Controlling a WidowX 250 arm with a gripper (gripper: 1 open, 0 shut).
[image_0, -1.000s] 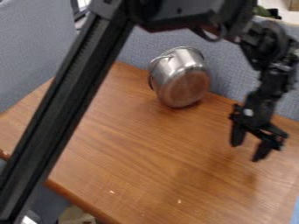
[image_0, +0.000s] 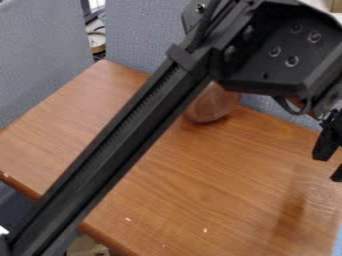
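Observation:
The black arm (image_0: 140, 130) crosses the view diagonally from lower left to upper right. Part of my gripper (image_0: 330, 158) shows at the right edge; most of it is cut off, so its state is unclear. A rounded metal pot (image_0: 214, 106) lies behind the arm, largely hidden by it, on the wooden table (image_0: 234, 200).
Grey padded panels (image_0: 40, 70) stand at the left and along the back. The middle and front right of the table are bare. The table's left edge runs down toward the lower left.
The arm and gripper have moved right and up, and the gripper is now mostly out of view. The arm now covers much of the pot.

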